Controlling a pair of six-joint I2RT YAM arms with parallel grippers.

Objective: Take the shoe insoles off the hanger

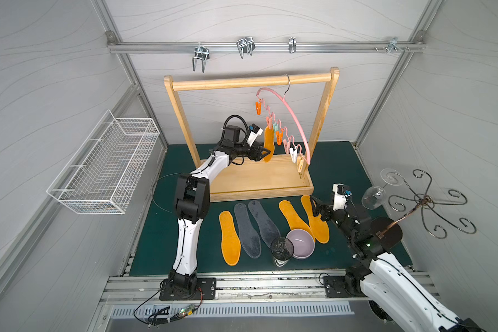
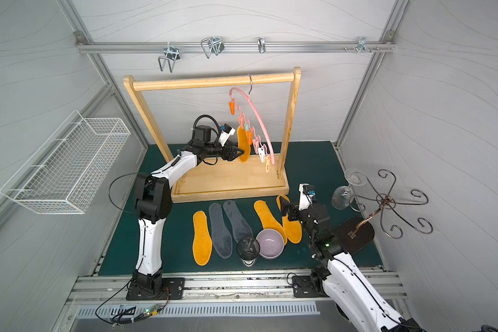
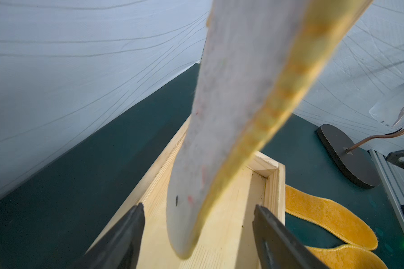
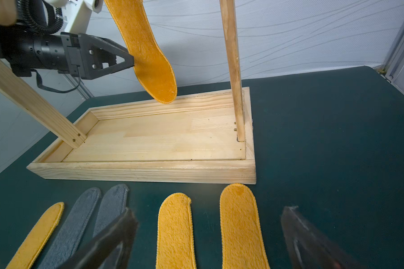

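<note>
One yellow insole (image 1: 269, 145) hangs from a clip on the pink hanger (image 1: 296, 117), above the wooden tray. My left gripper (image 1: 264, 153) is at its lower half; in the left wrist view the insole's pale underside (image 3: 229, 116) passes between the spread fingers, which are not closed on it. On the table lie two grey insoles (image 1: 248, 230) and several yellow ones, among them one at the left (image 1: 229, 238) and a pair at the right (image 4: 240, 224). My right gripper is open and empty, near the right-hand pair.
The wooden rack (image 1: 251, 82) spans the tray (image 1: 249, 194). In front stand a dark glass (image 1: 282, 250) and a lilac bowl (image 1: 300, 243). A metal stand with a wine glass (image 1: 374, 197) is at the right; a wire basket (image 1: 102, 166) hangs at the left.
</note>
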